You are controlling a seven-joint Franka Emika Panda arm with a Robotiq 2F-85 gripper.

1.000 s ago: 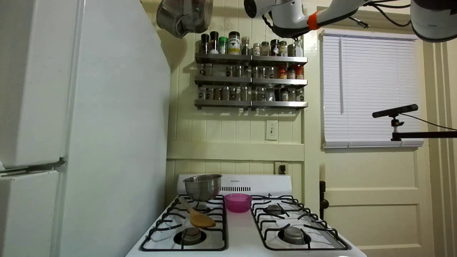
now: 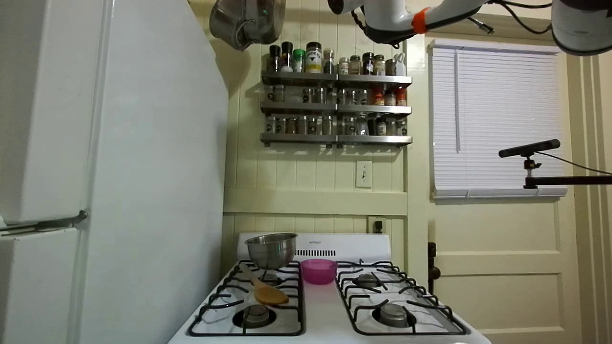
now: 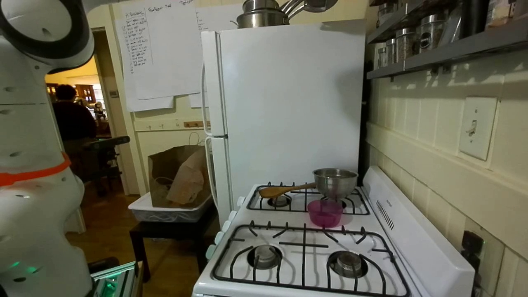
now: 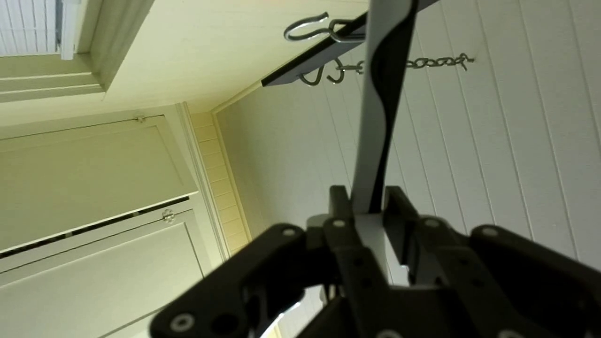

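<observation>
In the wrist view my gripper is shut on a long, flat metal handle [image 4: 367, 129]. The handle is grey with a dark edge and runs up out of the top of the picture, so whatever it belongs to is hidden. Beside its upper part are metal hooks [image 4: 307, 27] on a dark bar [image 4: 315, 59], with a chain [image 4: 434, 62] behind. Neither exterior view takes in the gripper; only the arm [image 2: 396, 20] shows high above the stove in exterior view 1.
On the stove stand a steel bowl [image 2: 272, 252] and a pink bowl [image 2: 318, 271], with a wooden spoon [image 2: 269, 293] lying on the left burners. Spice shelves [image 2: 367, 109] line the wall. Metal pots [image 2: 247, 23] show high beside the white fridge [image 2: 155, 143]. The right burners are clear.
Over the last second the arm's visible end has risen slightly in exterior view 1. The bowls and spoon on the stove have stayed put.
</observation>
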